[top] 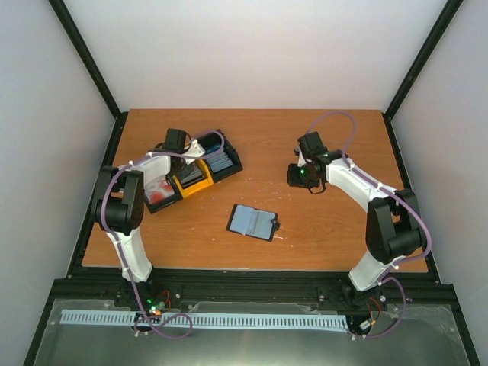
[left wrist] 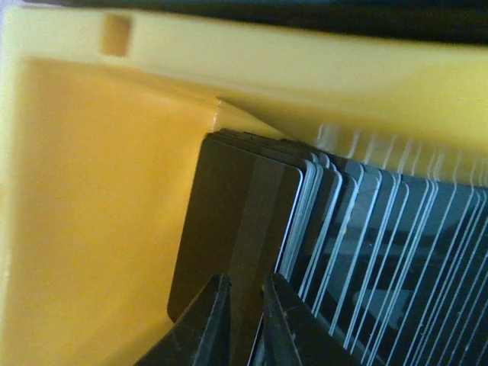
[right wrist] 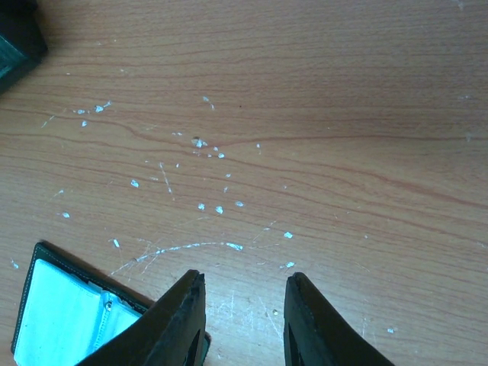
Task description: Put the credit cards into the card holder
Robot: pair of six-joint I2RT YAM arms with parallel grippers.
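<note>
In the left wrist view a dark card [left wrist: 232, 206] stands at the end of a row of upright cards [left wrist: 389, 252], inside a yellow compartment [left wrist: 91, 206]. The fingertips of my left gripper come down around this card and are shut on it; its lower part is hidden by the fingers. From the top, the left hand covers part of the yellow bin [top: 200, 185]. The card holder [top: 253, 222] lies spread open, grey-blue inside with a dark border, on the middle of the table. My right gripper is part open, empty, above bare wood beside the holder.
Next to the yellow bin are a black bin of bluish cards [top: 221, 162] on the right and a bin with white and red contents [top: 158, 192] on the left. The wooden table [top: 259, 152] is clear between the bins and the right arm.
</note>
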